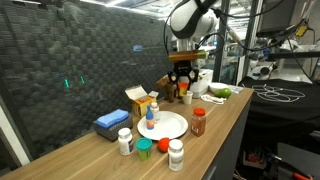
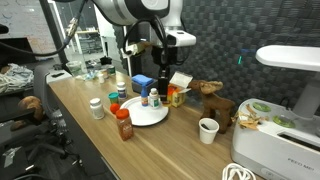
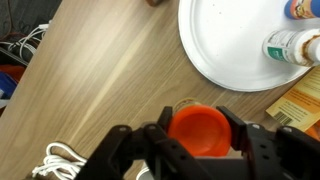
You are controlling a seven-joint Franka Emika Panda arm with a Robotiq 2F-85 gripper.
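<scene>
A thing with an orange-red round lid [image 3: 200,131] sits between the fingers of my gripper in the wrist view, and the fingers are shut on it. In exterior view 1 the gripper [image 1: 184,76] hangs above the table, with the orange thing [image 1: 183,86] just below its fingers. What lies under the lid is mostly hidden. A jar with an orange lid [image 1: 199,122] stands upright on the table, apart from the gripper. The white plate [image 1: 172,136] carries small bottles, among them a blue one [image 1: 150,119].
Along the front stand white-lidded jars [image 1: 176,155] and a green-lidded one [image 1: 144,148]. Behind the plate are a blue block [image 1: 113,120] and an open yellow box [image 1: 140,104]. A brown toy animal [image 2: 213,105] and a white mug [image 2: 208,130] stand near the wall.
</scene>
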